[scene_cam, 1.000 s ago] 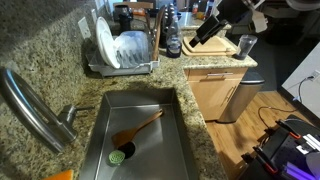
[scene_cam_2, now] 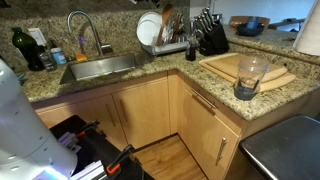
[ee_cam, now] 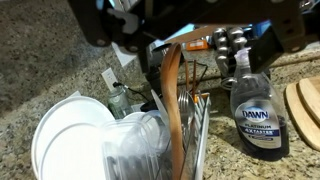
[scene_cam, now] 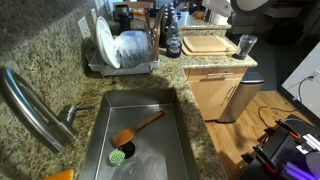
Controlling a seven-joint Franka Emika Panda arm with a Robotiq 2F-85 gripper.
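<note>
In the wrist view my gripper is open, its dark fingers spread at the top of the picture. A long wooden utensil (ee_cam: 174, 105) stands upright in the dish rack and shows between and below the fingers; contact cannot be told. White plates (ee_cam: 62, 135) and a clear plastic container (ee_cam: 132, 145) sit beside it in the rack (scene_cam: 125, 69). Another wooden utensil (scene_cam: 137, 128) lies in the sink (scene_cam: 150, 98). In exterior view 1 most of the gripper is beyond the top edge.
A Dawn soap bottle (ee_cam: 259, 115) stands right of the rack, close to a wooden cutting board (scene_cam: 205, 45). On the counter are a clear cup (scene_cam_2: 250, 78) and a knife block (scene_cam_2: 211, 35). A tall faucet (scene_cam: 35, 110) arches beside the sink. A light green round piece (scene_cam: 117, 157) lies beside the dark drain opening.
The arm has moved up and back, from above the counter by the cutting board toward the dish rack, nearly leaving the top of exterior view 1. The sink items have not moved.
</note>
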